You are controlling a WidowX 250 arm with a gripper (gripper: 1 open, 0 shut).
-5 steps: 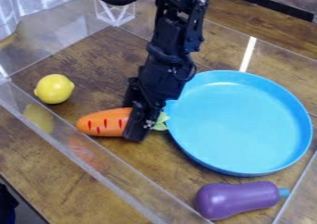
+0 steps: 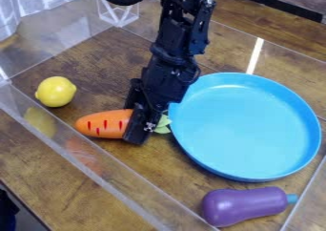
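Note:
My black gripper (image 2: pixel 144 115) reaches down at the centre, its fingers shut around the leafy end of an orange toy carrot (image 2: pixel 105 124). The carrot lies low on the wooden surface, just left of a blue plate (image 2: pixel 242 120), its green top partly showing between the gripper and the plate's edge. The fingertips are partly hidden by dark parts of the arm.
A yellow lemon (image 2: pixel 55 92) sits at the left. A purple eggplant (image 2: pixel 242 204) lies at the front right, below the plate. A clear wall runs along the left and front. Bare wood shows at the back.
The carrot and my gripper have shifted very slightly to the left. The other objects are unchanged.

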